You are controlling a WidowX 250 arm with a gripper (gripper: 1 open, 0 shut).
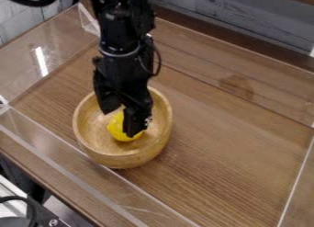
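A yellow round object (124, 130) lies in a shallow wooden bowl (113, 153) at the lower left of the camera view. The black arm hangs down over the bowl, and my gripper (120, 118) is low inside it with its dark fingers around the upper part of the yellow object, which they partly cover. The fingers look spread; whether they touch it I cannot tell.
A wooden table (227, 139) fills most of the view, with its right half clear. A raised edge runs along the left and back. Black cable shows at the lower left corner.
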